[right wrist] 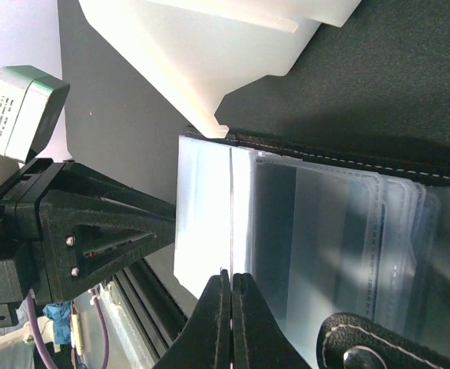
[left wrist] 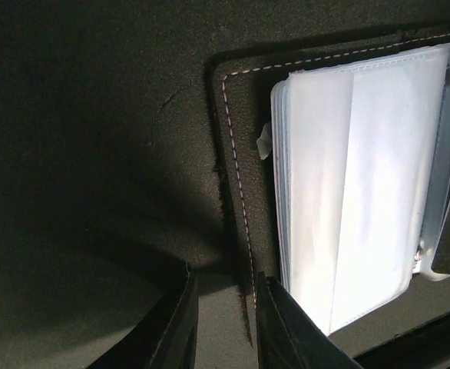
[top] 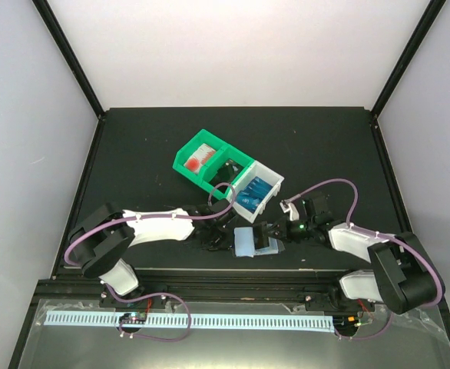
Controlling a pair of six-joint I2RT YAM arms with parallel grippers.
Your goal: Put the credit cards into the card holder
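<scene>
The open card holder (top: 244,242) lies near the front edge between my arms, its clear sleeves (left wrist: 375,192) on a dark stitched cover (left wrist: 248,177). My left gripper is at the cover's outer edge, fingertips slightly apart; whether anything is between them is hard to see. My right gripper is shut over the sleeves, at the border of a white sleeve and darker clear ones; a thin dark card is held between its fingers. Card-like blue items (top: 254,194) sit in the white bin.
A green two-compartment bin (top: 185,157) with red-white and dark items adjoins the white bin (top: 276,178) behind the holder. The back of the table is clear. The front rail (top: 248,280) runs close below the holder.
</scene>
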